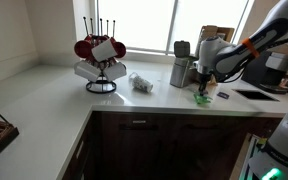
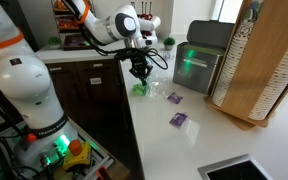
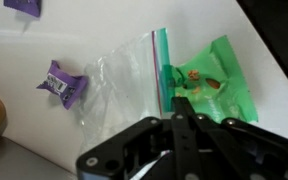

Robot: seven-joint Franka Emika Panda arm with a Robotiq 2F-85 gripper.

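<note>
A clear zip bag (image 3: 122, 88) with a green-and-red seal strip lies on the white counter in the wrist view. Against the strip is a green packet (image 3: 224, 80) with brown pieces pictured on it or inside it. My gripper is shut at the strip, over the edge where bag and packet meet. Whether a thin fold of plastic sits between the fingertips cannot be made out. Two purple-wrapped pieces lie apart from the bag; the nearer is a small purple wrapper (image 3: 64, 85). In exterior view 2, the green packet (image 2: 139, 90) is below my gripper (image 2: 142, 78).
A grey metal bin (image 2: 194, 68) and a tall wooden holder (image 2: 249, 70) stand behind the bag. A dark flat panel (image 2: 234, 172) lies at the near right. On the far left counter are a rack of red mugs (image 1: 102, 50) and a white mug on its side.
</note>
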